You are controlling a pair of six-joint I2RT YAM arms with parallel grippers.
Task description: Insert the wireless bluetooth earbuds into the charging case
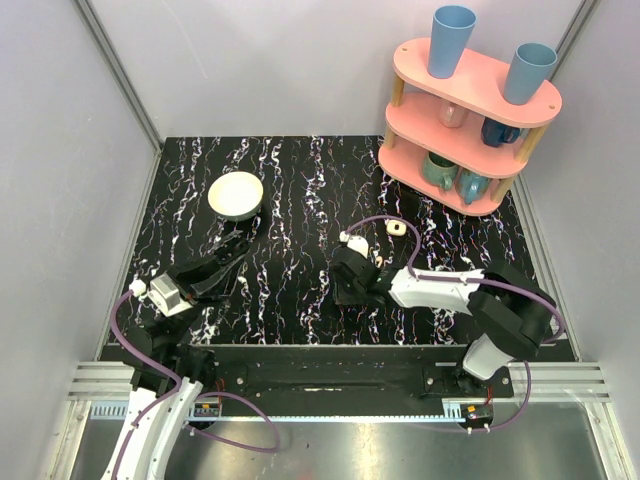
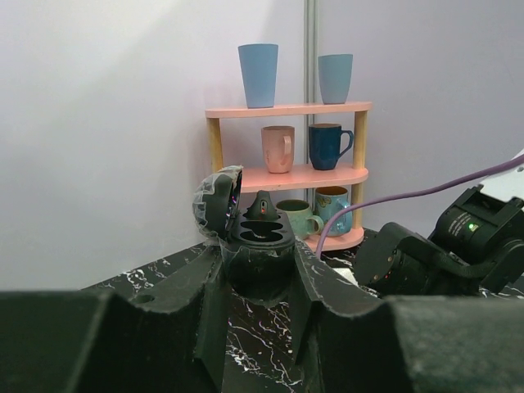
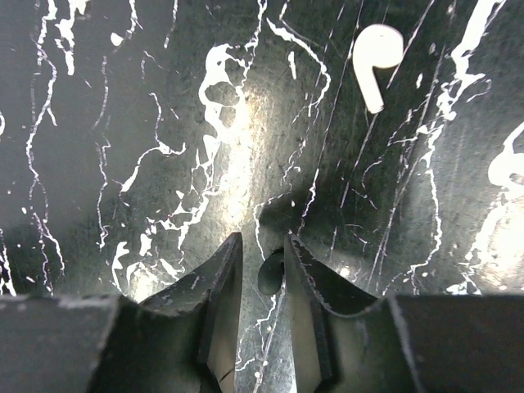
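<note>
A black charging case [image 2: 260, 258] with its lid [image 2: 218, 201] raised is clasped in my left gripper. Its slots show on top and look empty, with a dark piece standing at the back edge. From above, this gripper [image 1: 234, 250] hangs over the left part of the table, the case hard to make out there. My right gripper points down at the marble table, open. Between its fingers, or just beyond them, appears a dark rounded earbud [image 3: 271, 273], partly covered; contact cannot be told. A white earbud [image 3: 376, 65] lies apart, up and right.
A small white box [image 1: 396, 228] lies behind the right arm. The pink shelf [image 1: 450, 135] with cups and mugs stands at the back right, and a white bowl [image 1: 236, 195] at the back left. Centre-back table is clear.
</note>
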